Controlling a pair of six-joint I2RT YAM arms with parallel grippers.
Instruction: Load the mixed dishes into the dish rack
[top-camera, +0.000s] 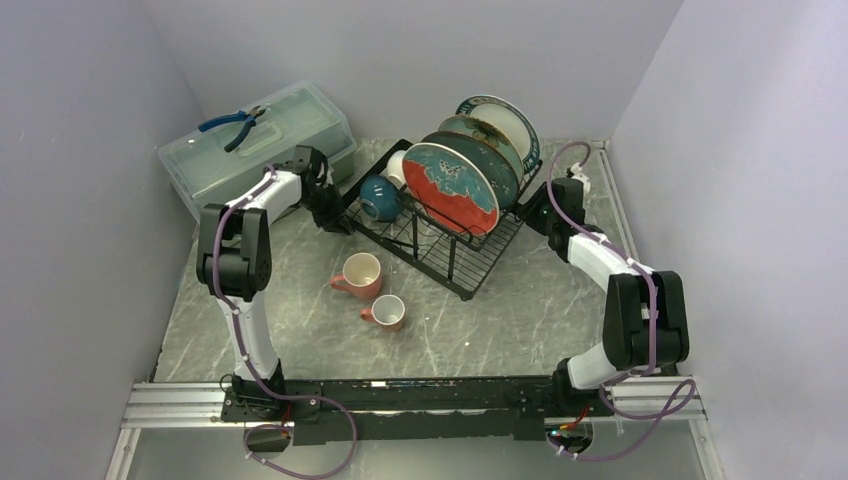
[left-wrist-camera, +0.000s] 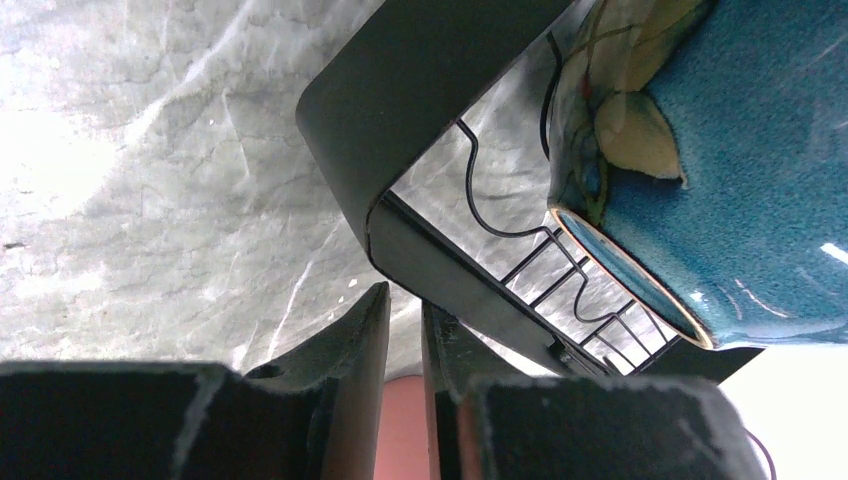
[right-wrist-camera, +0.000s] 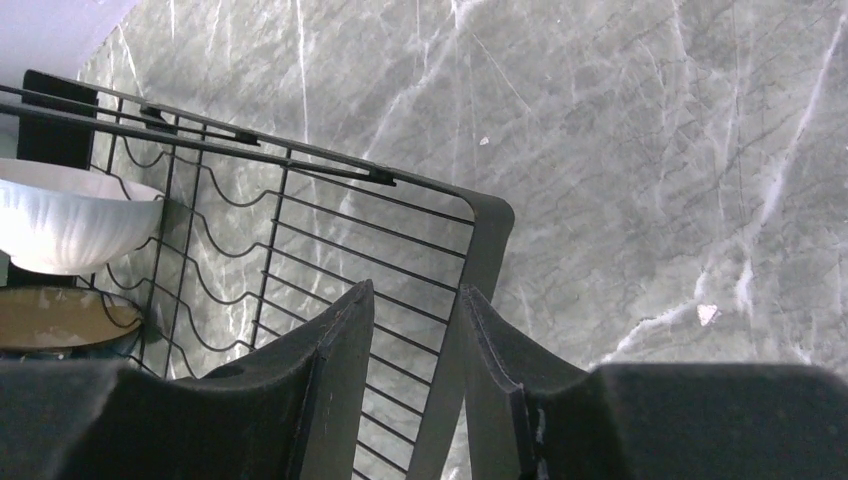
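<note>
A black dish rack (top-camera: 430, 265) holds several upright plates (top-camera: 450, 190), a blue bowl (top-camera: 380, 200) and a white bowl (right-wrist-camera: 75, 220). Two pink cups, a larger one (top-camera: 362, 275) and a smaller one (top-camera: 389, 312), stand on the counter in front. My left gripper is at the rack's left corner; its fingers are nearly together at the black rim, and whether they grip it is unclear. My right gripper is at the rack's right end, fingers slightly apart, the rack's black rim between them.
A clear lidded box (top-camera: 250, 145) with pliers (top-camera: 240, 125) on it sits at back left, beside my left arm. Walls enclose the back and sides. Free counter (top-camera: 520, 330) lies at front right.
</note>
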